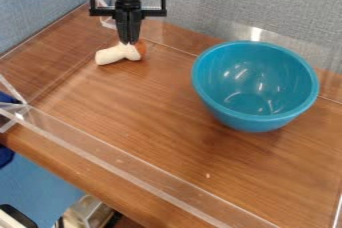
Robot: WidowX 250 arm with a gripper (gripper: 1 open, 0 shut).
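Observation:
My black gripper (128, 38) hangs at the top left, its narrow fingers shut and pointing down at a pale, rounded elongated object (114, 55) with an orange part at its right end, lying on the wooden surface. Its fingertips are just over that object; whether they touch it I cannot tell. A teal bowl (255, 96) stands at the right.
The wooden surface (167, 147) is clear in the middle and front, bordered by transparent walls. A dark blue item (7, 100) is at the left edge, outside the wall. Grey panels stand behind.

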